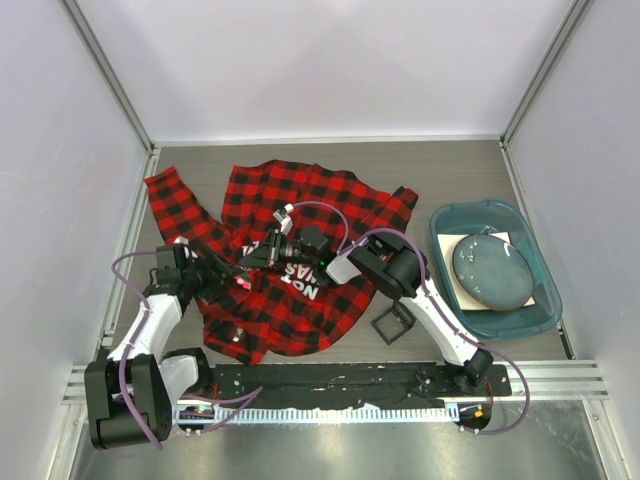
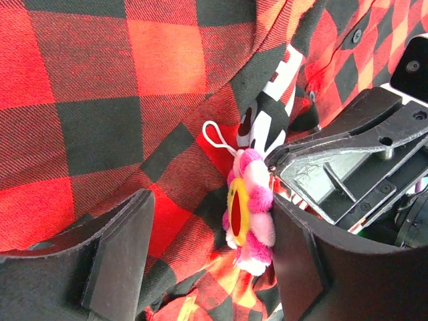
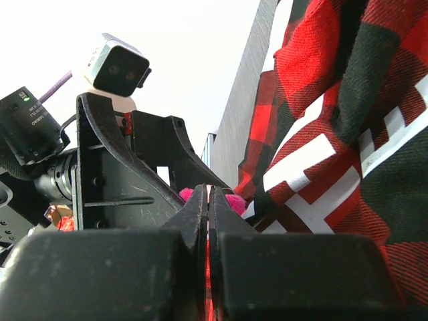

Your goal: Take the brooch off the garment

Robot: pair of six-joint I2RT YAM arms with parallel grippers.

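Observation:
The brooch, a plush pink-and-white flower (image 2: pixel 257 194) with a yellow-and-red centre and a white loop, hangs from my right gripper's tips above the red-and-black checked garment (image 2: pixel 100 130). My left gripper is open around it; the flower lies by the right-hand finger (image 2: pixel 311 261), well apart from the left-hand one. My right gripper is shut, its tips against the flower's edge. In the right wrist view, pink plush (image 3: pixel 235 202) shows behind those tips, with a thin metal glint; whether a pin is between them is unclear. From above, the brooch (image 1: pixel 243 283) sits just below the right fingertips.
A teal basin (image 1: pixel 550 310) holding a round dark object stands at the right. An empty dark square frame (image 1: pixel 394 322) lies below the garment's right side. Bare table (image 1: pixel 440 165) shows at the back right. Both grippers are crowded close together.

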